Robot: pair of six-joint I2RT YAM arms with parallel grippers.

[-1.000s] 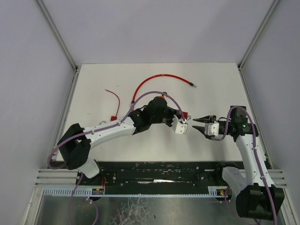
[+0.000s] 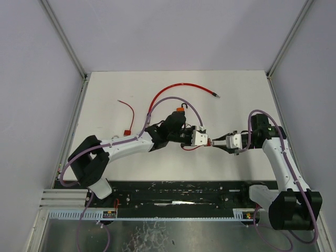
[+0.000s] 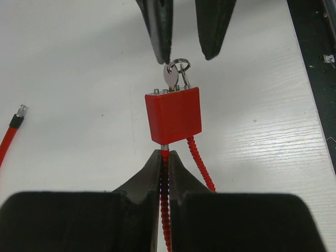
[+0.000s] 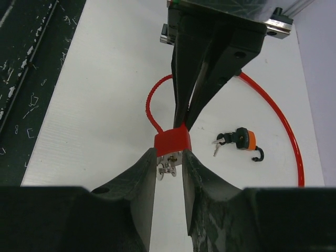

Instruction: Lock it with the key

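A red padlock (image 3: 173, 115) with silver key and ring (image 3: 170, 76) in it hangs between the grippers. My left gripper is shut on the lock's red cable at its shackle end, seen below the body. My right gripper (image 2: 218, 142) has its fingertips just beside the key, apart from each other; in the right wrist view the key (image 4: 167, 169) shows between them. Whether they touch it, I cannot tell.
An orange-black lock with keys (image 4: 245, 139) lies on the white table (image 2: 110, 94), near a long red cable (image 2: 184, 84). A small red lock (image 2: 127, 133) lies at the left. The front right of the table is clear.
My right gripper has moved left to the key end of the padlock. My left gripper and the padlock have turned slightly and shifted a little.
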